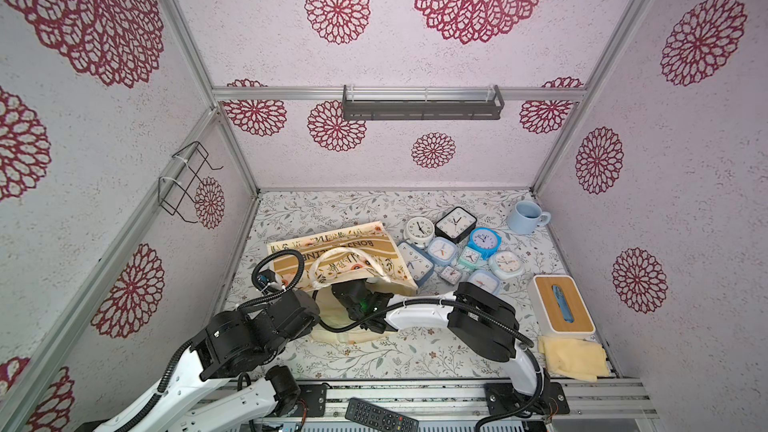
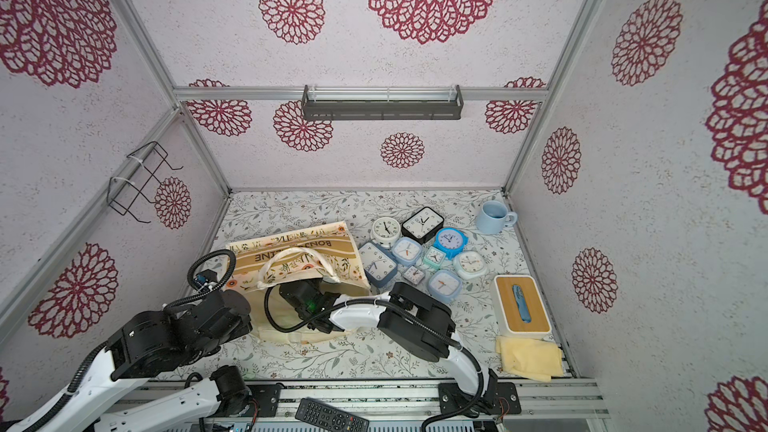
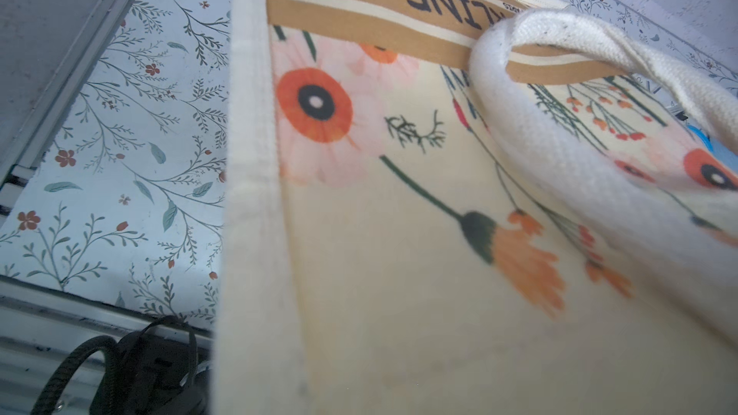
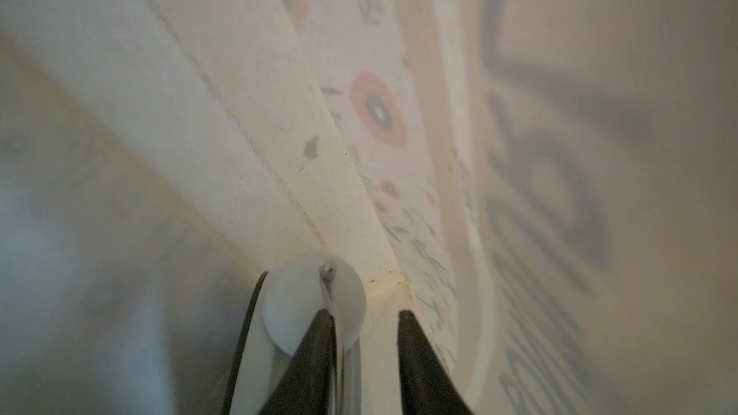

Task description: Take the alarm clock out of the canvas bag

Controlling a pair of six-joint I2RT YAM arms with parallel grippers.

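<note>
The canvas bag lies on the left of the table, cream with a flower print, its handle looped over the mouth. My right arm reaches inside the bag. In the right wrist view my right gripper has its fingertips apart, with no object clearly clamped between them. Close behind its left finger is a white round piece with a small metal pin, apparently the alarm clock; most of it is hidden. The left arm stands at the bag's left front. The left wrist view faces the printed canvas, and no left fingers show.
Several clocks, among them a black square one and a blue round one, crowd the table right of the bag. Farther right are a blue mug, a tray and a yellow cloth. Table at front centre-right is bare.
</note>
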